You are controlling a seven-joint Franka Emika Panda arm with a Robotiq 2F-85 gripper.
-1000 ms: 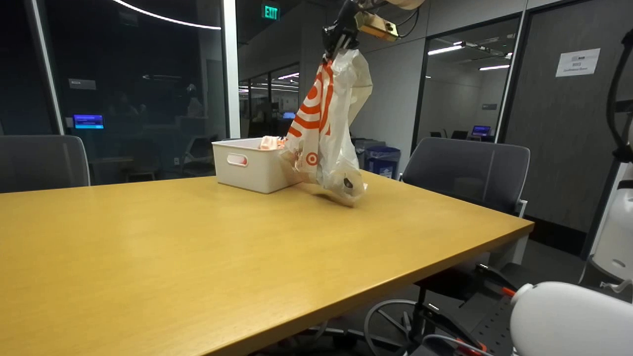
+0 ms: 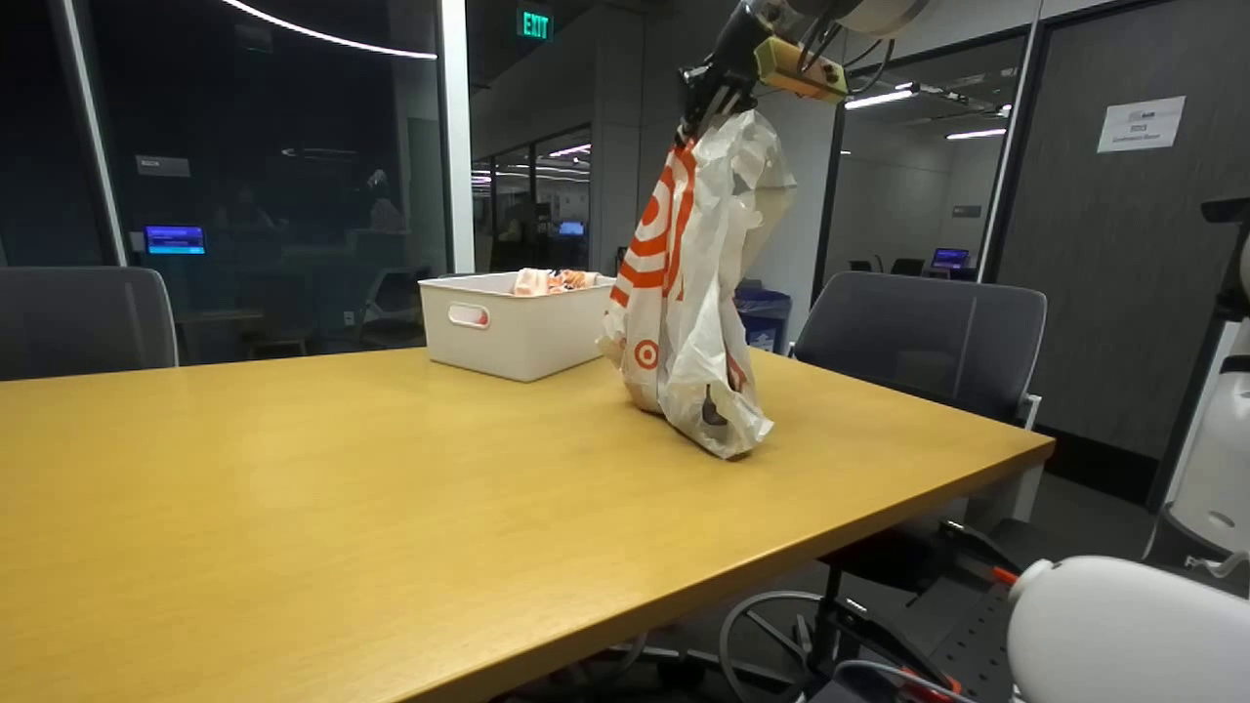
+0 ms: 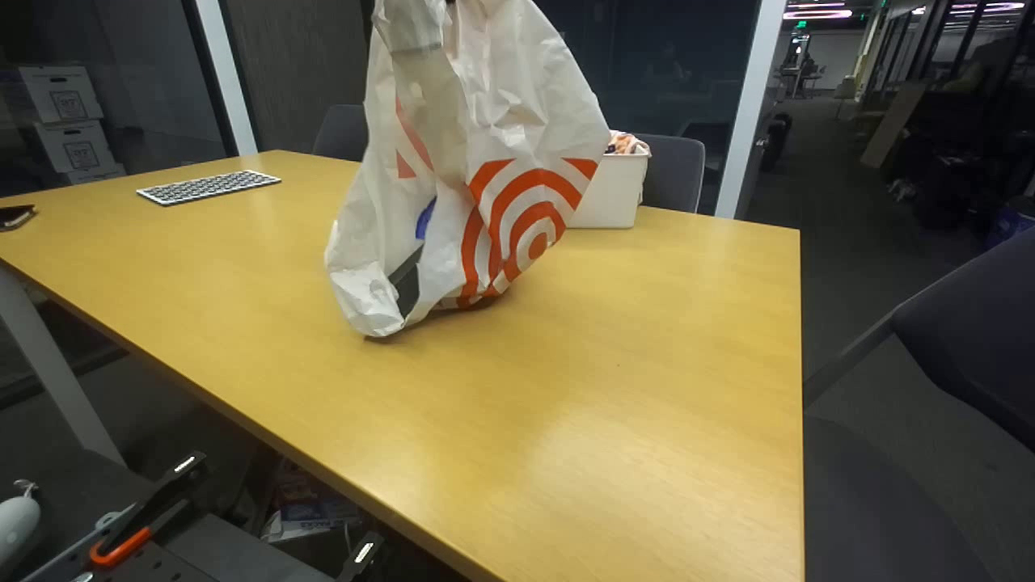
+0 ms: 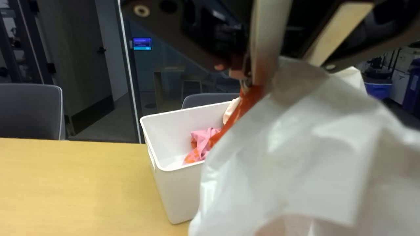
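A white plastic bag with red target rings hangs from my gripper, which is shut on its top. In exterior view 2 the bag fills the upper middle, its lower end close to the tabletop; whether it touches there I cannot tell. Something dark shows at the bag's lower side, and its contents are mostly hidden. The wrist view has the bag spread across the lower right, its red part gathered at the fingertips. My gripper lies outside exterior view 2.
A white bin with pink and orange cloth inside stands behind the bag on the wooden table. In exterior view 2 a keyboard lies at the far left. Chairs surround the table. Its left part is clear in exterior view 1.
In exterior view 1 my gripper and the bag have moved right and somewhat lower, away from the bin. More of the bin's cloth is visible there.
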